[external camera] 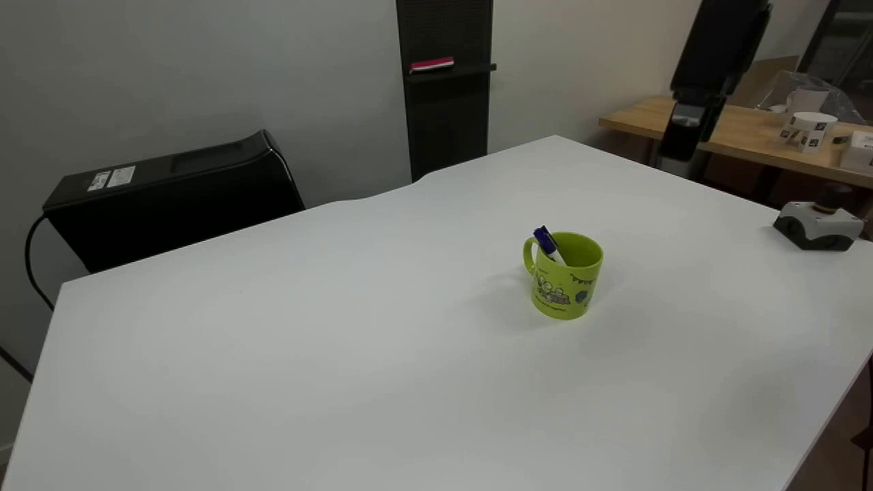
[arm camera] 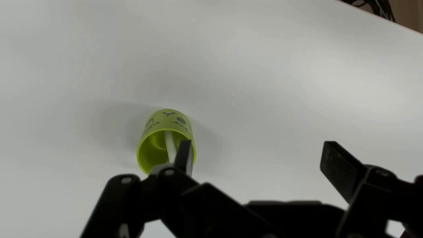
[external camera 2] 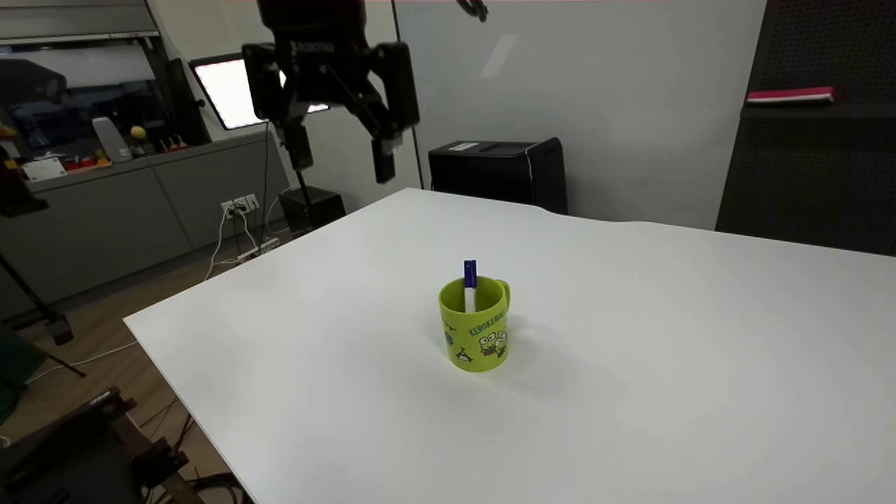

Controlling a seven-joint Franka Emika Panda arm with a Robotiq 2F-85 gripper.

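A lime-green mug [external camera: 563, 286] with printed cartoon figures stands upright on the white table. A white marker with a dark blue cap [external camera 2: 470, 276] leans inside it, cap end above the rim. My gripper [external camera 2: 342, 159] hangs open above the table, left of the mug and higher in the second exterior view, touching nothing. From the wrist, the mug [arm camera: 166, 123] lies beyond the left finger, which covers part of its rim and the marker's upper end; only bare table shows between the fingers. In the first exterior view, part of the gripper enters at the top right.
The white table [external camera: 286, 352] is otherwise bare around the mug. A grey and black button box [external camera: 818, 224] sits at its right edge. Behind the table are a black case [external camera: 176, 192] and a black panel with a small shelf.
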